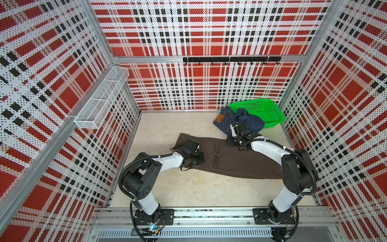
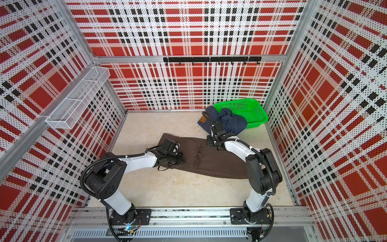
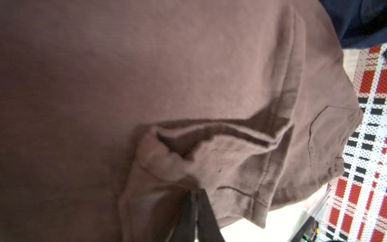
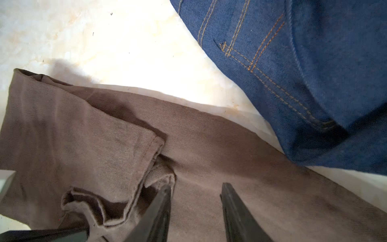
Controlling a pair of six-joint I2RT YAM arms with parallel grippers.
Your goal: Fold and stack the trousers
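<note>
Brown trousers (image 1: 246, 163) lie flat across the table, their left part folded over, with a crumpled band (image 3: 213, 141) near the fold. My left gripper is low on that folded part, shut, with nothing distinct seen between its fingers. My right gripper hangs above the brown cloth right of the fold, fingers open and empty. Navy jeans (image 4: 330, 72) lie bunched behind the trousers at the back right, overlapping the green basket's front.
A green basket (image 1: 274, 117) stands at the back right. A white wire shelf (image 1: 96, 104) is on the left wall. The bare table (image 1: 169, 123) is clear at back left and along the front.
</note>
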